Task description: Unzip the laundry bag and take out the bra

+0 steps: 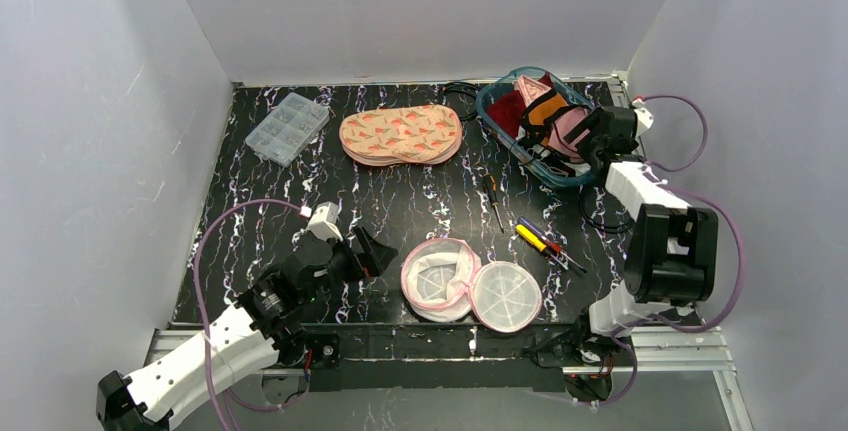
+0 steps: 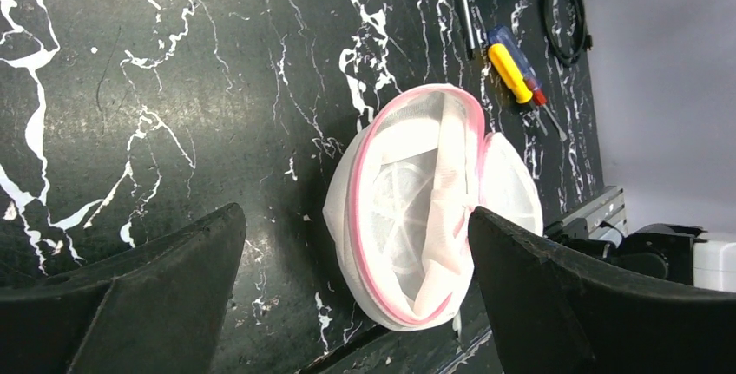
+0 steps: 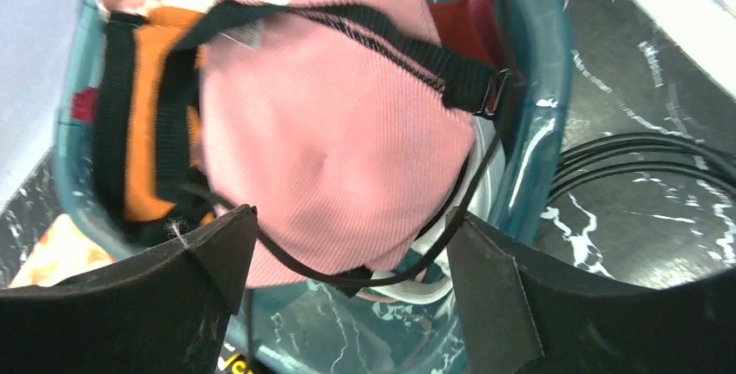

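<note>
The white mesh laundry bag (image 1: 433, 296) with pink trim lies unzipped near the table's front edge, its round lid (image 1: 507, 297) folded out to the right. It looks empty in the left wrist view. To its left my left gripper (image 1: 375, 251) stands open and empty. A pink bra (image 3: 334, 122) with black straps lies spread over other garments in the teal basket. Over that basket is my right gripper, fingers spread apart. A thin black strap (image 3: 391, 278) loops across the gap between its fingers, unclamped.
Orange and dark red garments (image 1: 506, 111) share the teal basket (image 1: 556, 179). Several screwdrivers (image 1: 531, 235) lie in front of it. A patterned pad (image 1: 402, 134) and a clear compartment box (image 1: 288, 128) are at the back. Black cable (image 1: 605, 213) coils beside the basket. The table's left-centre is clear.
</note>
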